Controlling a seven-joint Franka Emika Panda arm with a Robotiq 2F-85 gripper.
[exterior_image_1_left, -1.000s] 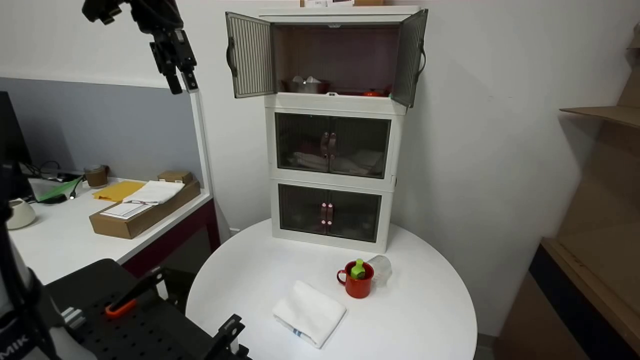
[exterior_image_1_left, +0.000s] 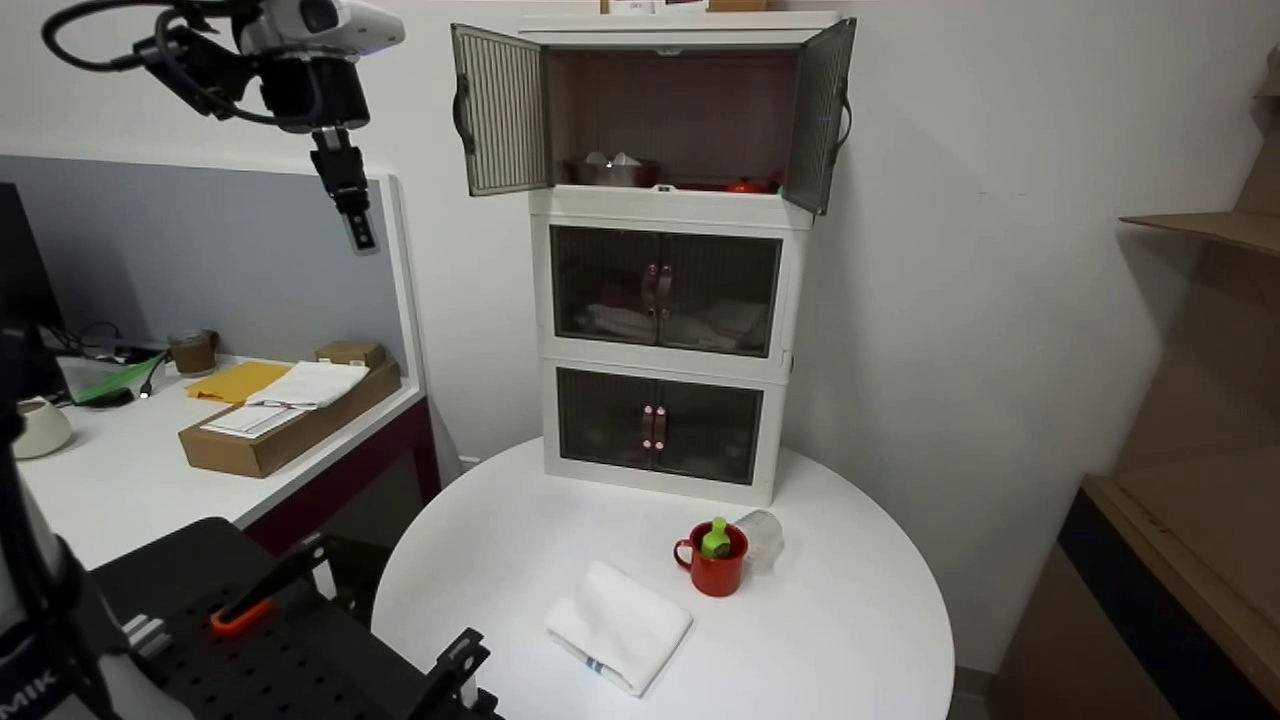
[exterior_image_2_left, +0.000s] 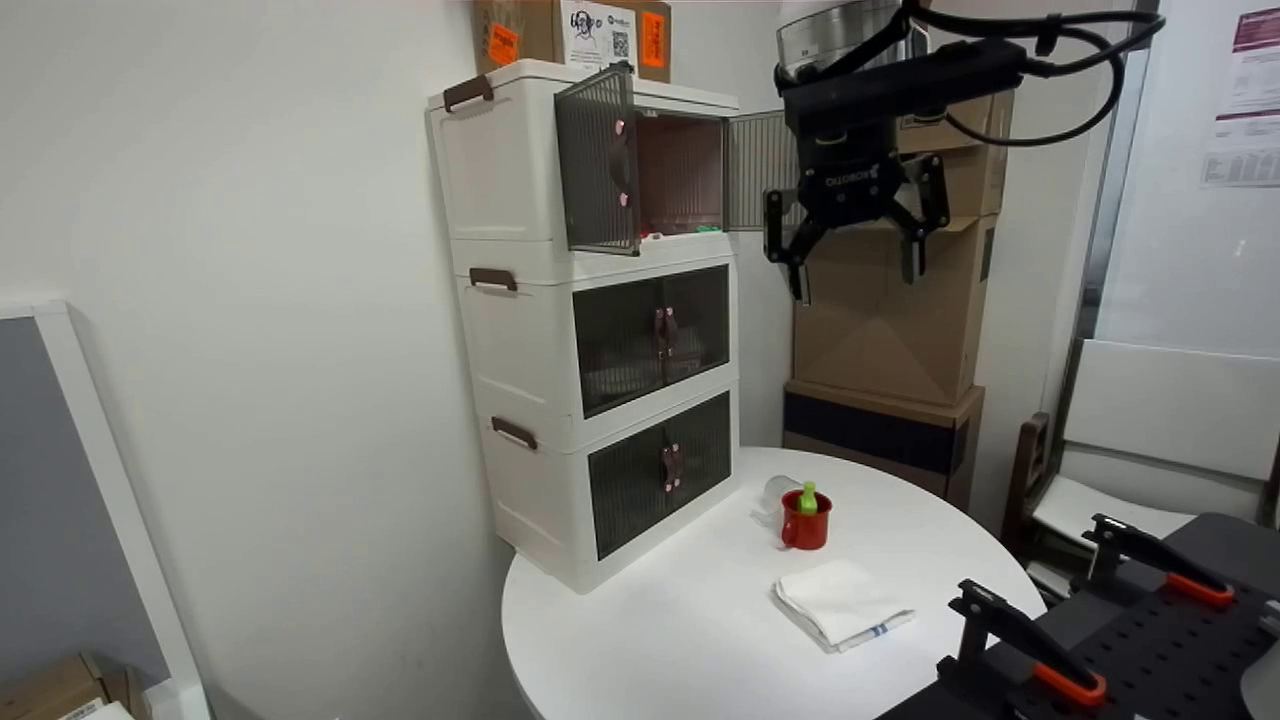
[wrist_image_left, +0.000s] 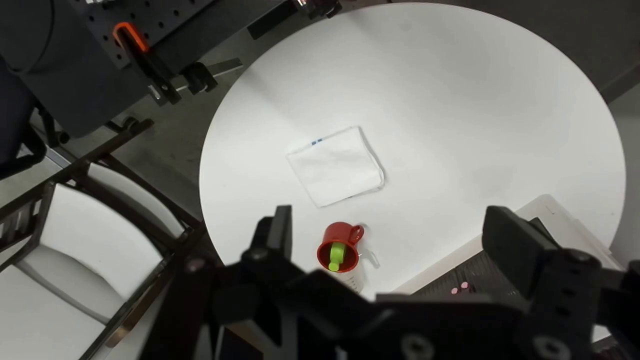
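Note:
My gripper (exterior_image_2_left: 858, 288) hangs high above the round table, open, with nothing between its fingers. Below it in the wrist view lie a folded white towel (wrist_image_left: 337, 168) with a blue mark and a red mug (wrist_image_left: 339, 234) holding a bright green object (wrist_image_left: 337, 255). A clear cup (exterior_image_1_left: 763, 540) lies on its side against the mug. At the back of the table stands a white three-tier cabinet (exterior_image_1_left: 666, 366). Its top doors are wide open, showing a metallic bowl-like item (exterior_image_1_left: 614, 174) and something orange-red (exterior_image_1_left: 745, 186); both lower tiers are shut.
Clamps with orange handles (exterior_image_2_left: 1068, 684) rise from the black bench near the table's front. Cardboard boxes (exterior_image_2_left: 882, 324) are stacked beyond the table, and a chair (wrist_image_left: 99, 240) stands beside it. Much of the white tabletop (wrist_image_left: 456, 102) is clear.
The mug, towel, cup and cabinet doors look unchanged.

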